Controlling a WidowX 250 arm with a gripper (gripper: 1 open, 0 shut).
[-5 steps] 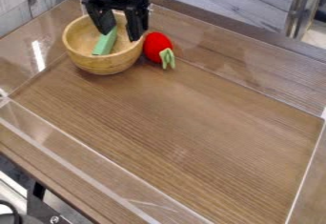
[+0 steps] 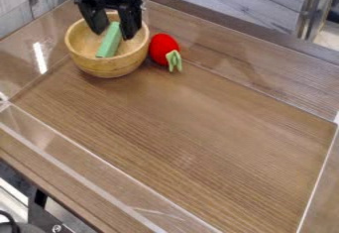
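Observation:
A wooden bowl [image 2: 106,64] at the upper left holds a long green object [image 2: 110,41]. My black gripper [image 2: 110,21] is over the bowl's back part, open, its two fingers either side of the upper end of the green object; whether they touch it I cannot tell. A red object with a pale green tip [image 2: 166,51] lies just right of the bowl.
The wooden table [image 2: 199,148] is clear in the middle, front and right. A wall stands close behind the bowl at the upper left, and a metal post is at the top right.
My gripper has moved a little to the left over the bowl. The bowl and the red object look unmoved.

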